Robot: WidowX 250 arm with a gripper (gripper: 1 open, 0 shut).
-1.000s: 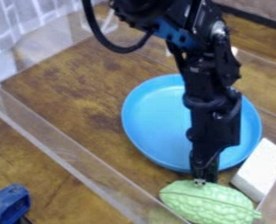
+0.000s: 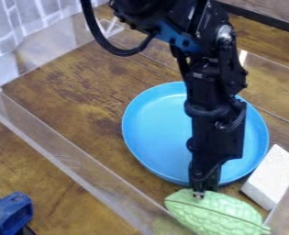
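Observation:
The black arm reaches down over a blue plate [image 2: 148, 124], its gripper [image 2: 198, 191] low at the plate's front edge, fingertips at the top of a pale green bumpy vegetable, possibly a toy [image 2: 223, 217]. Whether the fingers are closed on it is hard to tell. A white block [image 2: 272, 176] lies to the right of the vegetable.
A clear plastic barrier runs diagonally across the lower left of the wooden table [image 2: 67, 87]. A blue object [image 2: 7, 215] sits at the lower left edge. The table left of the plate is clear.
The gripper has shifted slightly left and the upper arm has tilted a little. The green vegetable has moved slightly left.

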